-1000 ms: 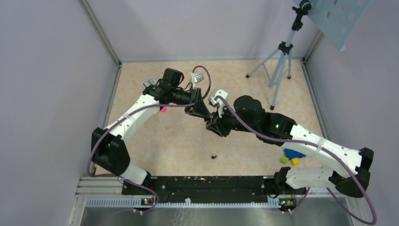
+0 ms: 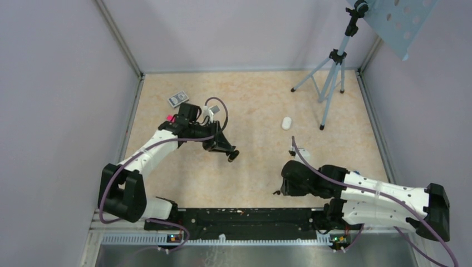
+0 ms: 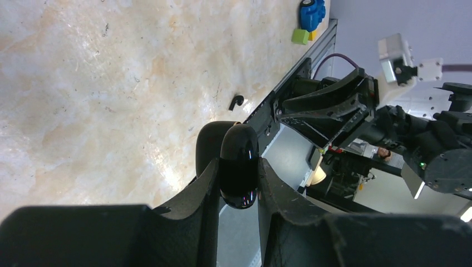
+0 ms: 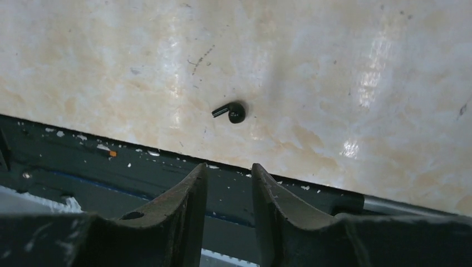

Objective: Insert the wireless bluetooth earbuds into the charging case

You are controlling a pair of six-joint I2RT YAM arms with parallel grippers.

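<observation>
The black earbud lies loose on the tabletop near the front edge; in the left wrist view the same earbud point(image 3: 238, 100) shows beyond the case. My right gripper is open, its fingers apart with bare view between them. From above, the right gripper point(image 2: 288, 191) hangs just right of the earbud point(image 2: 276, 193). My left gripper is shut on the glossy black charging case point(image 3: 239, 153), whose two shells stand apart. In the top view the case point(image 2: 233, 156) is held above the table, left of centre. Its wells face away from view.
A white rounded object point(image 2: 286, 123) lies at the right of centre, before a tripod point(image 2: 333, 78). A grey box point(image 2: 178, 99) sits back left. A blue toy point(image 3: 313, 15) and green block point(image 3: 300, 36) are at the right side. The table's middle is clear.
My right gripper has gone from beside the case to low near the front edge. The earbud has shifted right across the tabletop. The left arm drew back left with the case.
</observation>
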